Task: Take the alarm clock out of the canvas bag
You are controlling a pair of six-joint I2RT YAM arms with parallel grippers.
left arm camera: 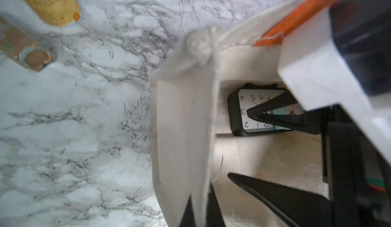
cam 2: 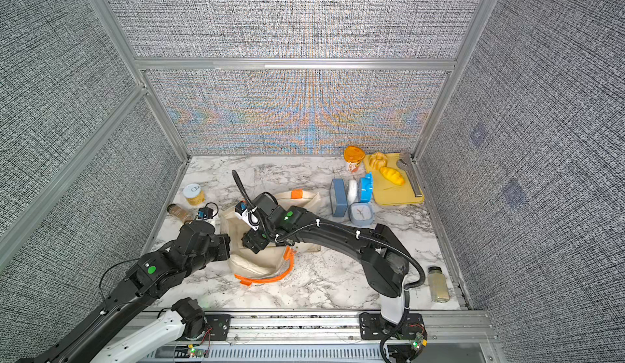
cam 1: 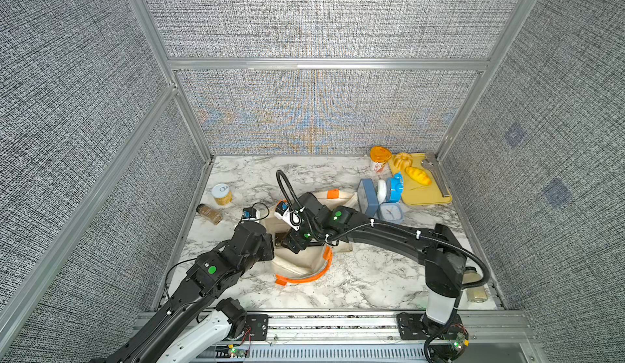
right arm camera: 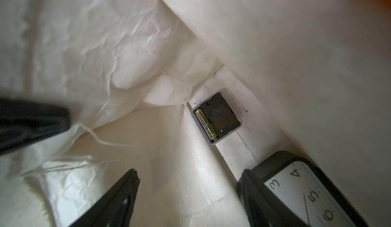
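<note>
The cream canvas bag (cam 1: 306,265) with orange handles lies mid-table, its inside seen in both wrist views. The black-rimmed alarm clock lies face up inside it, beside a small battery box (right arm camera: 218,119) seen in the right wrist view. My right gripper is down inside the bag, fingers part open, one at the clock's edge; nothing shows held. My left gripper (cam 1: 267,246) is at the bag's left side; its fingertips are on either side of the canvas wall's edge in its wrist view, and look shut on it.
Right of the bag stand a blue block (cam 1: 366,197), a light-blue clock (cam 1: 390,213) and a yellow board (cam 1: 426,195) with toy food. A can (cam 1: 221,195) stands and a brown jar (cam 1: 209,214) lies on its side at left; another jar (cam 2: 438,285) lies on its side front right. The back centre is clear.
</note>
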